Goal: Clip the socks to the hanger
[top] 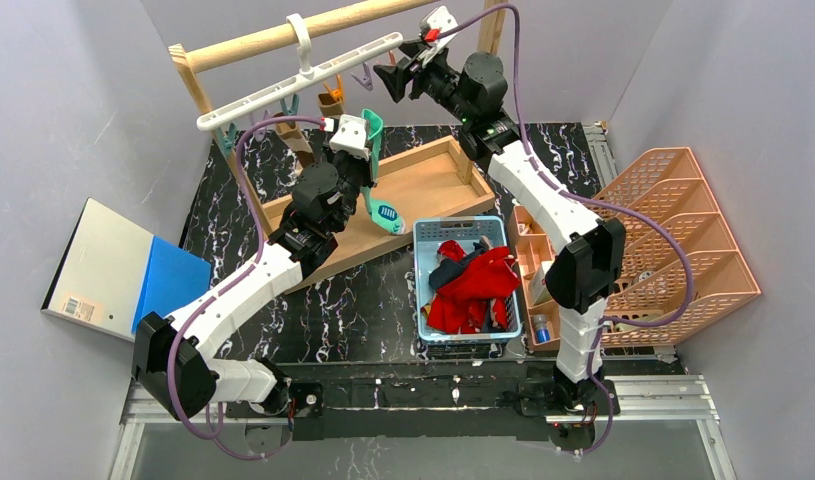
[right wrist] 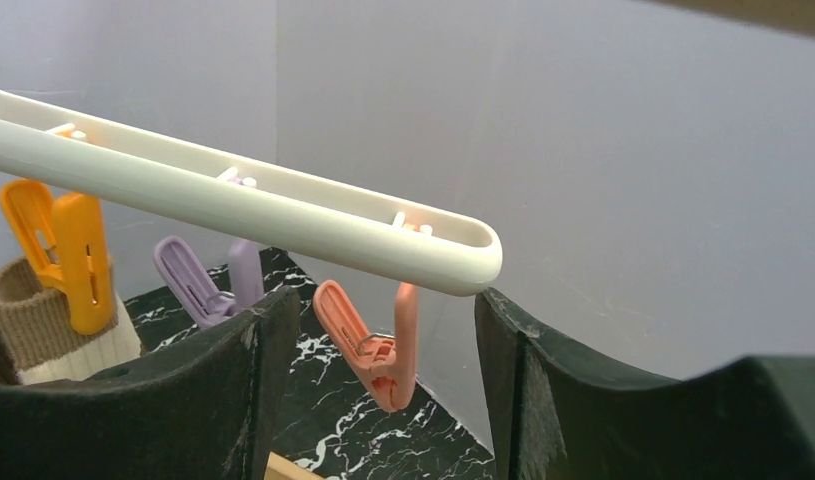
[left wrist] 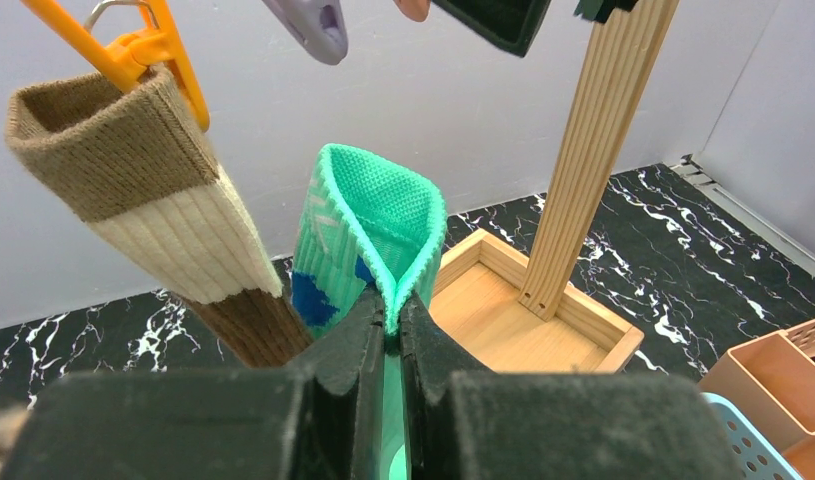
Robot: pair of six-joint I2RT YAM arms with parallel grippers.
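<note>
The white hanger bar [top: 263, 95] hangs from a wooden rail. A brown sock [left wrist: 143, 200] hangs from an orange clip [right wrist: 83, 260]. My left gripper is shut on a teal sock [left wrist: 363, 230], held upright beside the brown one. My right gripper stands part open at the hanger's end, its fingers either side of a pink clip [right wrist: 403, 340]; I see nothing gripped. A lilac clip [right wrist: 198, 280] hangs beside it, empty.
Below, a blue basket [top: 420, 290] holds red and dark socks. A wooden tray [top: 433, 190] lies under the hanger, orange organisers [top: 703, 220] stand right, and a wooden post [left wrist: 593, 170] rises behind the teal sock.
</note>
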